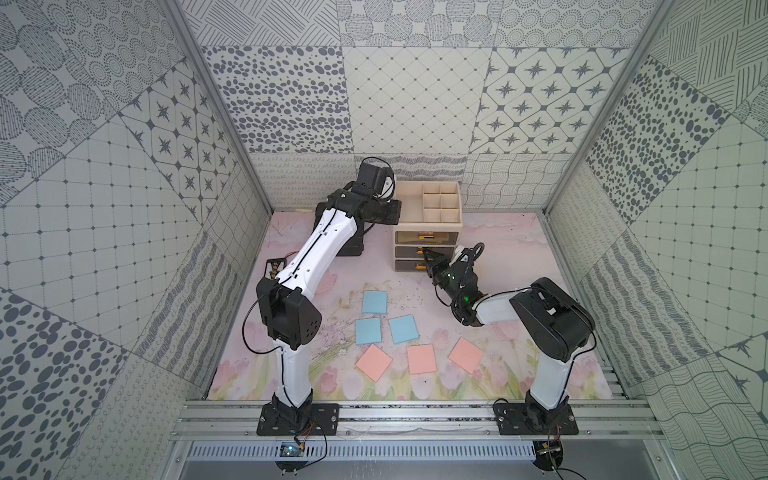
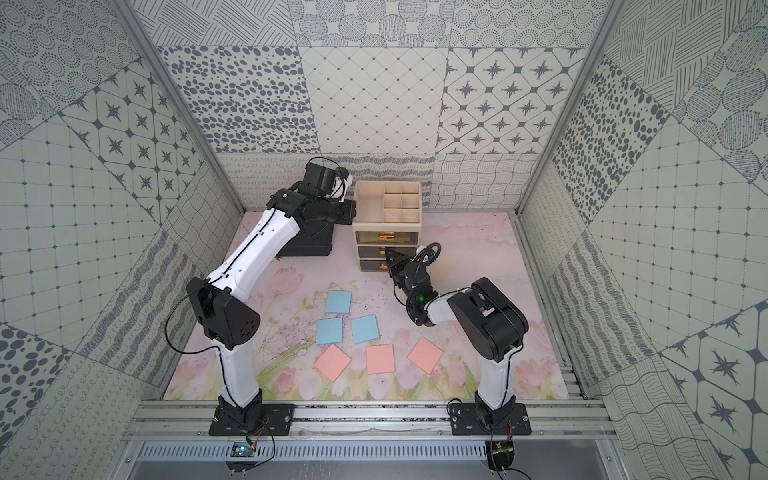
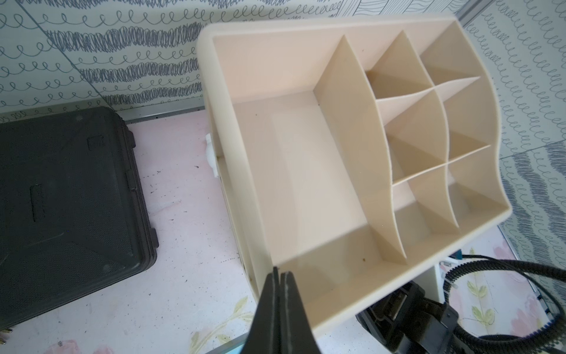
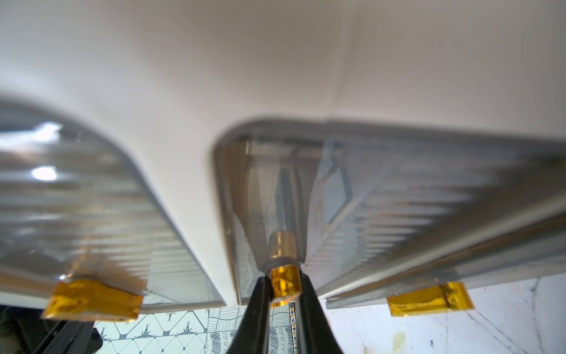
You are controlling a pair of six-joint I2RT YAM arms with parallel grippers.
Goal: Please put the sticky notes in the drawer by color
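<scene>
A cream drawer cabinet (image 1: 428, 227) stands at the back, with three drawers carrying gold-taped handles. My right gripper is shut on the middle drawer's gold handle (image 4: 286, 279), and that drawer's clear front looks closed. At the cabinet's left front corner, my left gripper is shut, nothing showing between its fingers; whether it touches the rim is hard to tell. Three blue sticky notes (image 1: 374, 301) and three pink sticky notes (image 1: 421, 359) lie flat on the table in front.
A black case (image 3: 70, 206) sits left of the cabinet, beneath the left arm. The cabinet's open top tray (image 3: 300, 171) has empty compartments. Table room is free at the right back.
</scene>
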